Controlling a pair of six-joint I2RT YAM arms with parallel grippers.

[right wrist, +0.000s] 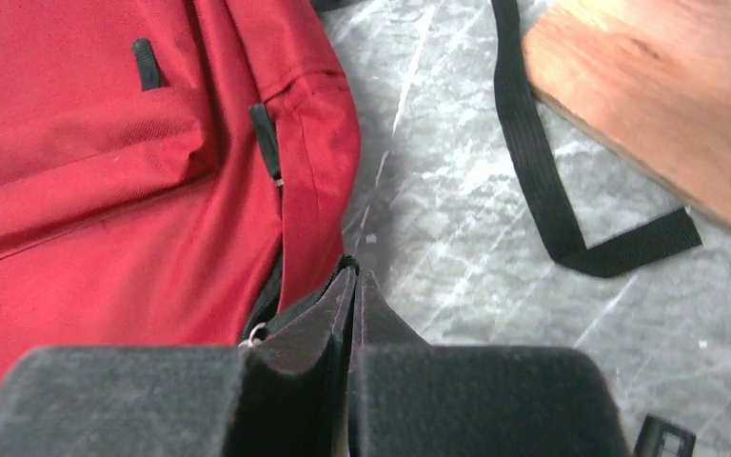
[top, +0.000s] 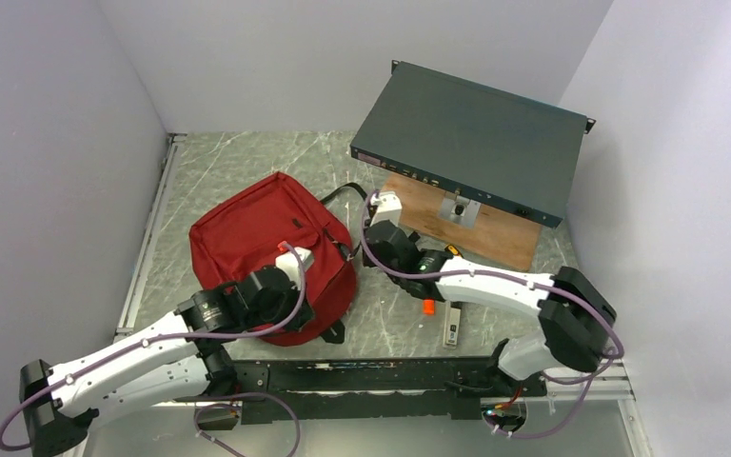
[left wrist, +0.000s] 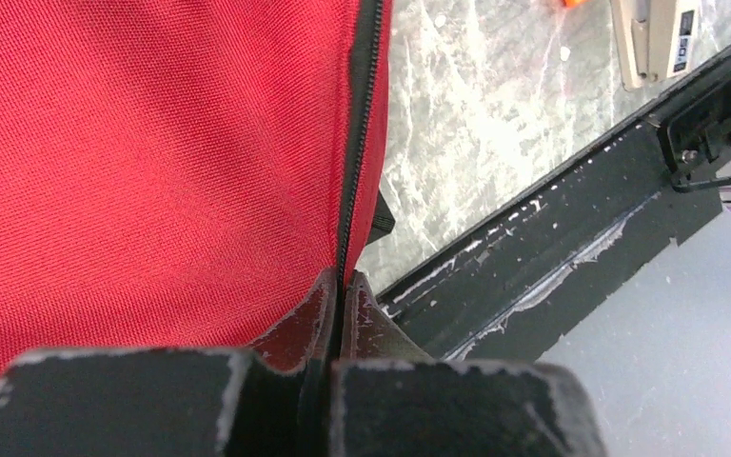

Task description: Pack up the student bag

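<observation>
The red bag (top: 257,224) lies on the left half of the table. In the left wrist view, its black zipper (left wrist: 357,143) runs down to my left gripper, whose fingers are shut on the zippered edge. Over at the bag's right side, my right gripper is shut, with the tip of a black zipper pull (right wrist: 309,303) between its fingertips. A metal ring (right wrist: 257,333) joins that pull to the bag. In the top view the left arm covers the bag's front part, and whether the bag is unzipped cannot be made out.
To the right lie a grey stapler (top: 452,326), an orange item (top: 428,307) and a yellow-black tool (top: 454,250), partly behind the right arm. A big dark box (top: 476,133) overhangs a wooden board (top: 509,238). A black strap (right wrist: 533,162) trails beside the bag.
</observation>
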